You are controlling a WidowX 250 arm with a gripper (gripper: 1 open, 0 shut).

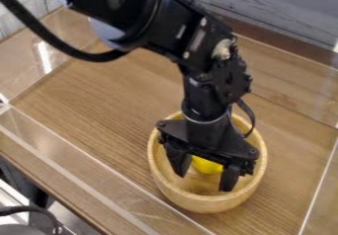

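A round light-wood bowl [199,200] sits on the wooden table toward the lower right. My black gripper [204,172] reaches down into it from above, its fingers standing open, spread on either side of a yellow object [207,164]. The yellow object rests inside the bowl and is partly hidden under the gripper body, so its shape is unclear.
The wooden table [93,106] is clear to the left of the bowl. Clear panels line the left and right sides, and a pale wall [264,22] runs along the back. A dark cable shows at the lower left corner.
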